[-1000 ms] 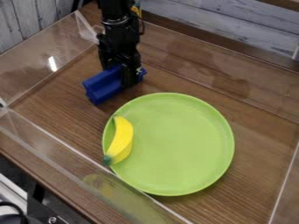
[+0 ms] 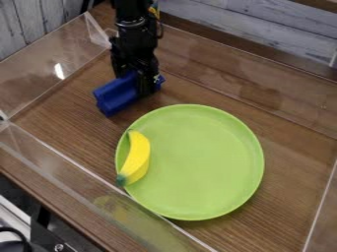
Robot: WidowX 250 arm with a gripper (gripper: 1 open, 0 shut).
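Note:
The black gripper [image 2: 137, 73] reaches down from the top of the camera view onto a blue block [image 2: 116, 97], which lies on the wooden table at the upper left. Its fingers are dark against the block, so whether they are shut on it is unclear. A yellow banana [image 2: 136, 155] with a green tip rests on the left part of a large green plate [image 2: 204, 162].
The wooden table [image 2: 270, 103] is clear to the right and behind the plate. A clear barrier [image 2: 39, 143] runs along the left edge, and pale wooden walls stand at the back.

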